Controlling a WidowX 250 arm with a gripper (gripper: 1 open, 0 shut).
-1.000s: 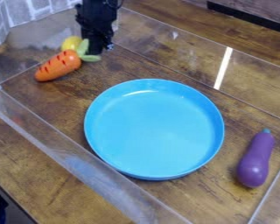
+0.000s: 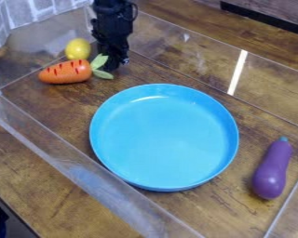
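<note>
My dark gripper (image 2: 112,46) reaches in from the top of the view, low beside a yellow lemon-like object (image 2: 78,50) and over the green leafy top of an orange carrot (image 2: 62,72). It looks shut; whether anything is between its fingers is too small to tell. A large blue plate (image 2: 164,138) lies in the middle, and a purple eggplant (image 2: 271,172) lies at the lower right.
The wooden table (image 2: 214,42) is clear at the upper right. A transparent rim runs along the left and lower left.
The gripper has moved slightly down, and the carrot and its leafy top have shifted a little.
</note>
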